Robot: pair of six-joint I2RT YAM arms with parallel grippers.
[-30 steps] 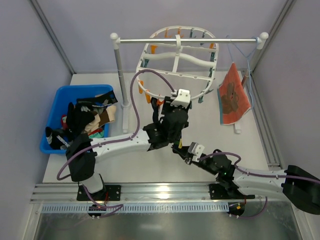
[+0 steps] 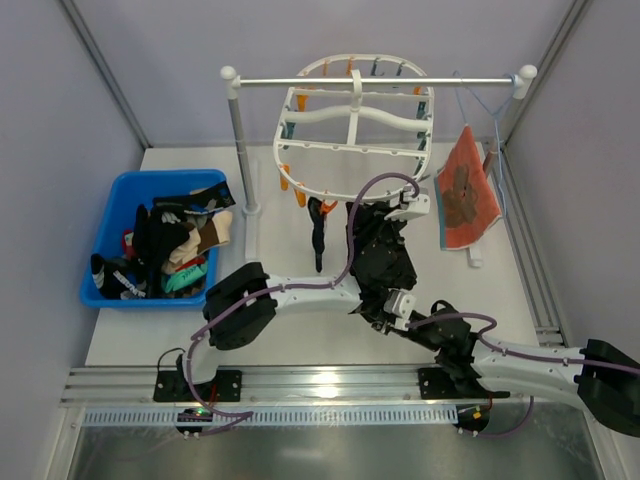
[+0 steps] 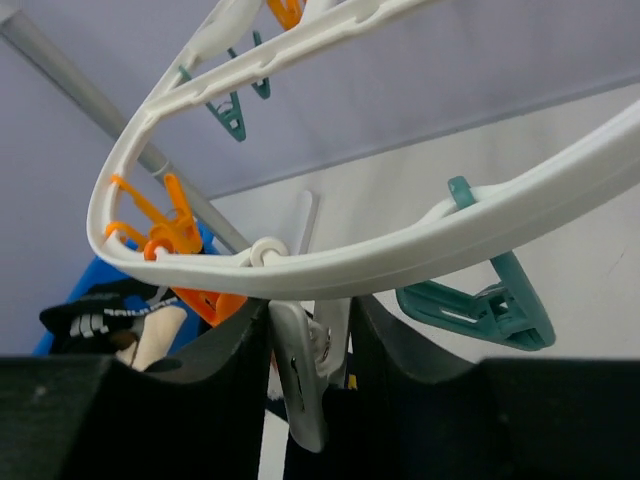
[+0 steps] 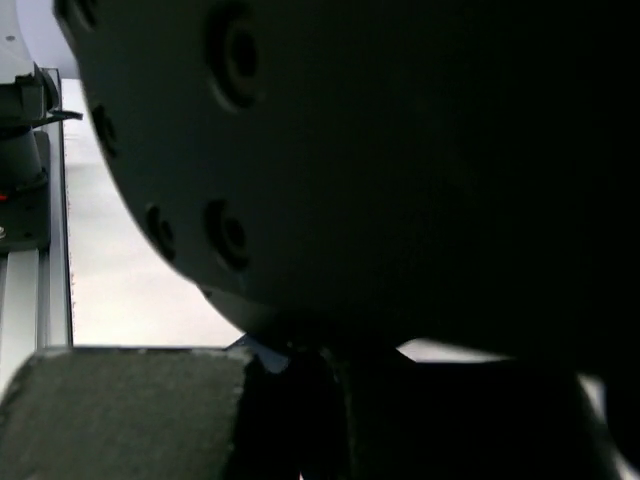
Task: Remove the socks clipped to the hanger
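The white hanger (image 2: 355, 145) hangs from the rack with clips round its rim. My left gripper is at its front rim, fingers on either side of a white clip (image 3: 297, 375); whether they press on it is unclear. Black cloth (image 3: 335, 430), seemingly a sock, shows below this clip. Under the left hand, my right gripper (image 2: 376, 314) is shut with dark cloth (image 4: 310, 420) between its fingers, apparently the same sock; the left arm hides much of it. A second black sock (image 2: 318, 240) hangs left of the left gripper by an orange clip (image 3: 210, 300).
A blue basket (image 2: 88, 275) with several socks and gloves stands at the left. To the right, an orange cloth (image 2: 462, 200) hangs from the rack by a blue cord. The left arm's black wrist housing (image 4: 330, 200) fills most of the right wrist view.
My left gripper has moved right along the hanger's front rim, and its arm has swung right. The right gripper has shifted slightly right and down in view. The hanger has turned a little.
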